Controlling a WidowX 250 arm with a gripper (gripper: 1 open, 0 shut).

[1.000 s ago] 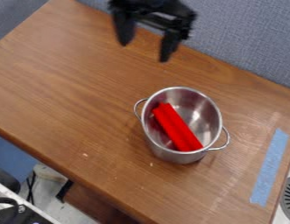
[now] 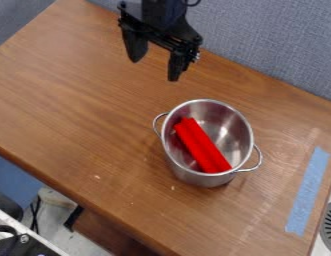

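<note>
A black gripper [image 2: 156,56] hangs over the back middle of the wooden table, its two fingers spread apart with nothing between them. Below it and to the right sits a steel pot [image 2: 176,161] with two side handles. A red cylindrical object [image 2: 200,145] lies inside the pot, tilted along its length.
The table [image 2: 68,100] is clear on the left. A blue tape strip [image 2: 307,190] is stuck along the right edge. A grey padded wall [image 2: 275,50] runs behind the table, and cables lie on the floor at lower left.
The gripper has shifted within the back area, lower and a little leftward compared with a second ago. The pot and red object have not moved.
</note>
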